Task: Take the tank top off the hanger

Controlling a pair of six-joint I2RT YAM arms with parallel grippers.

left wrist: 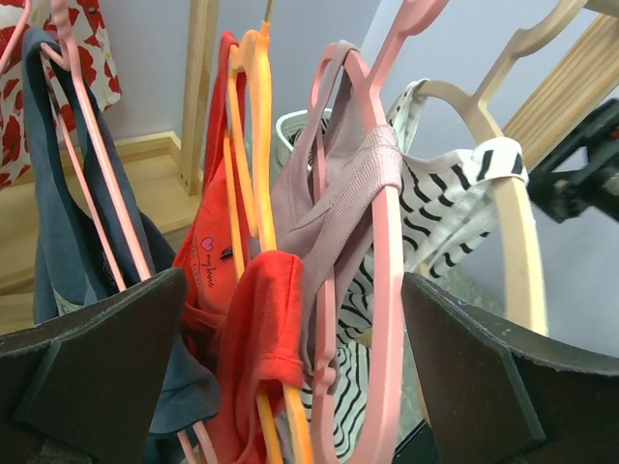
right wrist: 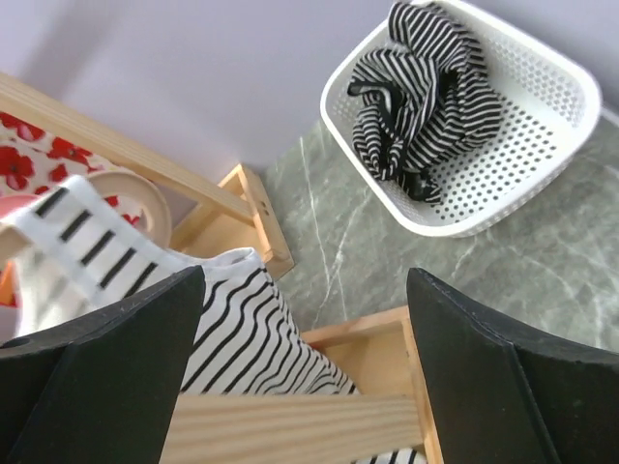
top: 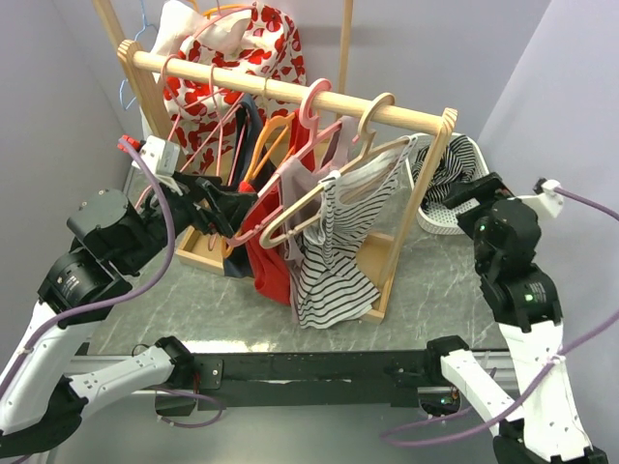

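Note:
A striped tank top [top: 334, 280] hangs on a beige hanger [top: 290, 227] at the rack's right, beside a mauve top [left wrist: 358, 184] on a pink hanger [left wrist: 387, 290]. My left gripper [top: 232, 208] is open at the lower ends of the hangers; in its wrist view the red, mauve and striped garments sit between and beyond its fingers. My right gripper [top: 469, 193] is open right of the rack; its wrist view shows the striped top, a wooden bar and nothing clearly held.
A white basket [right wrist: 542, 145] with a black striped garment [right wrist: 416, 126] stands right of the rack [top: 392, 116]. A red-patterned cloth [top: 280, 48] is behind. Grey counter [top: 435, 300] is bare in front at the right.

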